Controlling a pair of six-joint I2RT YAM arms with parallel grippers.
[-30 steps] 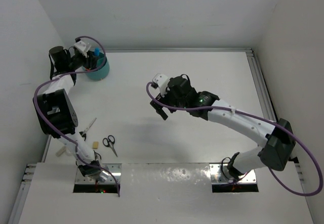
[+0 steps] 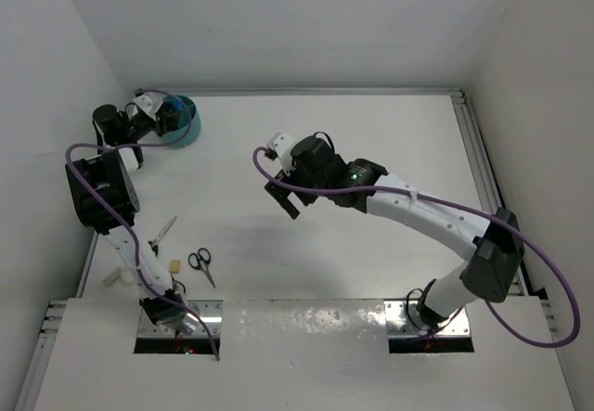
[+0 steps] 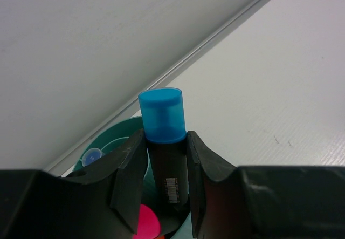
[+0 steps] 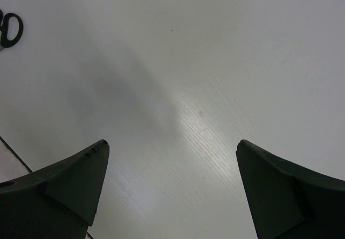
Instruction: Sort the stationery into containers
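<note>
My left gripper is shut on a black marker with a blue cap [image 3: 161, 115], held upright inside the teal cup [image 3: 110, 134] at the back left, where a pink item [image 3: 144, 222] and another cap show. My right gripper [image 2: 281, 199] is open over bare table, nothing between its fingers. At the front left lie scissors [image 2: 202, 262], a white pen-like tool [image 2: 163, 230], a small tan block [image 2: 174, 266] and a pale piece [image 2: 112, 276].
The middle and right of the white table [image 2: 390, 123] are clear. Rails edge the table, and walls stand behind and to both sides.
The left gripper has lowered slightly at the cup with the marker in it. The right arm has shifted a little to the left.
</note>
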